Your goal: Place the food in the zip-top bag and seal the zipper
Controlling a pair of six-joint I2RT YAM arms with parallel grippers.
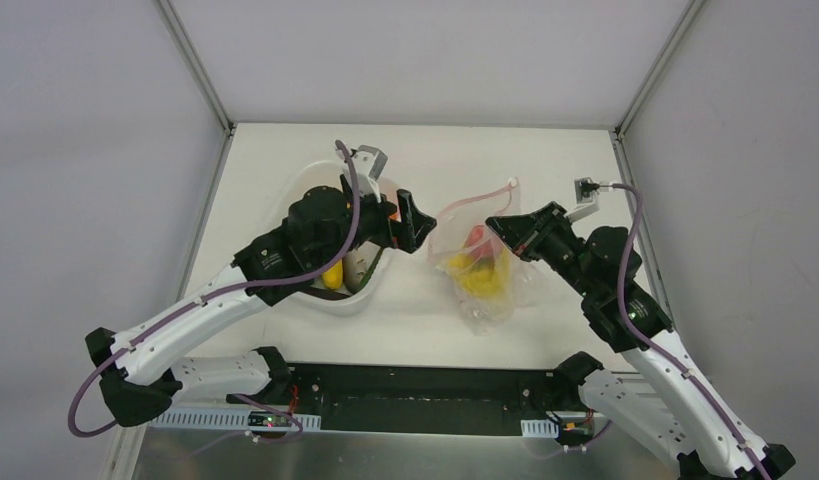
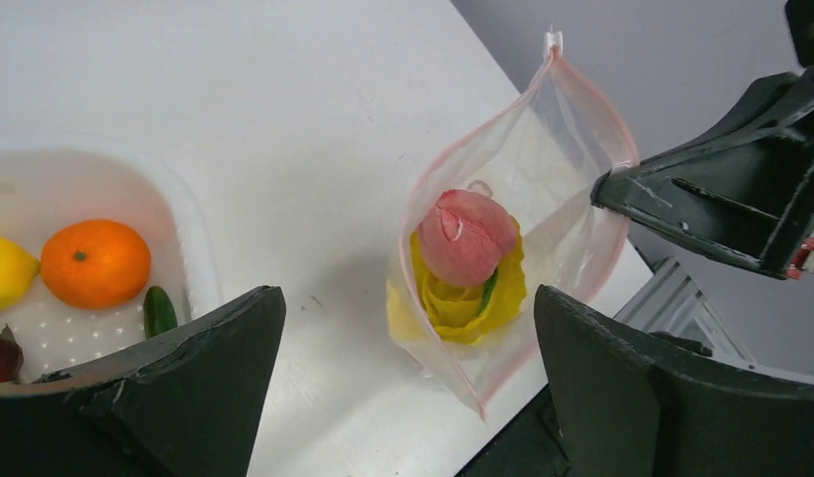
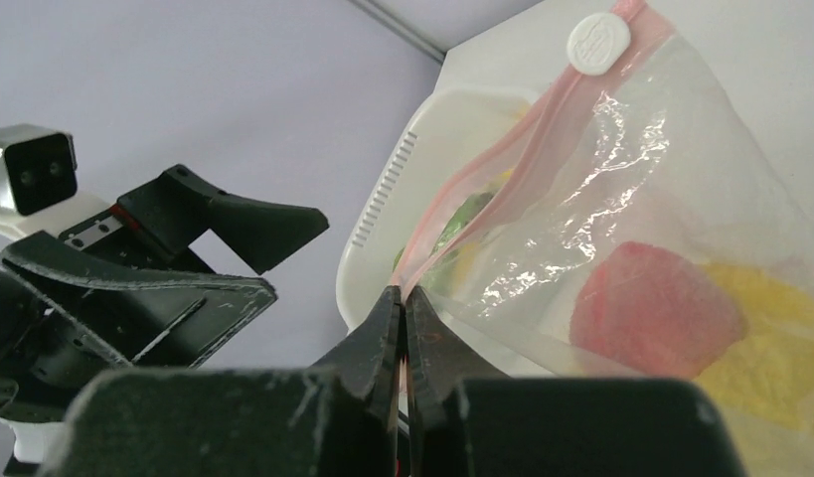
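The clear zip bag [image 1: 485, 312] with its pink zipper edge stands mouth open on the table. Inside it, a red-pink round food piece [image 2: 466, 237] rests on a yellow one [image 2: 460, 316], with something green beside them. My right gripper is shut on the bag's rim, holding the mouth up. A white slider [image 3: 598, 44] sits at the far end of the zipper. My left gripper is open and empty, hanging left of the bag, between it and the bin.
On the left stands a white bin [image 1: 337, 304] with more food in it, including an orange [image 2: 95, 263], a yellow item and a green one. The left arm covers part of it. Bare table lies behind the bag and in front of the bin.
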